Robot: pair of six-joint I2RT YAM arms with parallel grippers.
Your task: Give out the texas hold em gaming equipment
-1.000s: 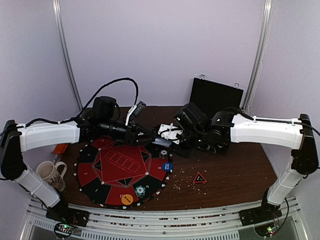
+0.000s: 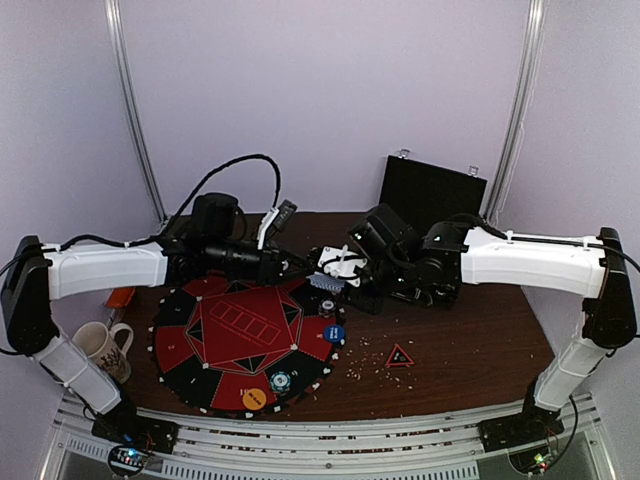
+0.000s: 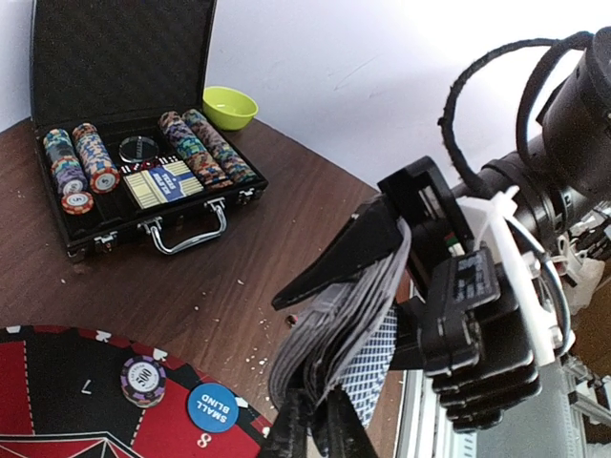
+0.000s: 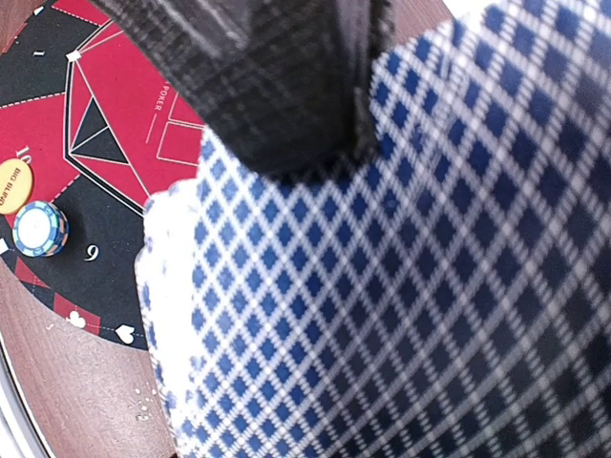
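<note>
A deck of playing cards with blue-and-white checked backs (image 4: 410,286) is held in the air by my right gripper (image 2: 342,275), whose dark fingers clamp it. In the left wrist view the cards (image 3: 334,329) fan apart slightly along the edge towards me. My left gripper is at that edge, its fingertips a narrow gap apart; whether they touch a card cannot be told. On the round red-and-black poker mat (image 2: 245,345) lie a purple 500 chip (image 3: 143,381), a blue small blind button (image 3: 212,407), a yellow big blind button (image 4: 14,186) and a blue-and-white chip (image 4: 40,229).
Behind the arms stands an open case (image 3: 143,181) with chip stacks and more card decks, beside a green bowl (image 3: 229,108). A red-and-black triangle (image 2: 400,356) lies front right. At the left is a mug (image 2: 103,350). The right front of the table is mostly clear.
My left gripper shifted right towards the deck. My right gripper and the deck have stayed in place.
</note>
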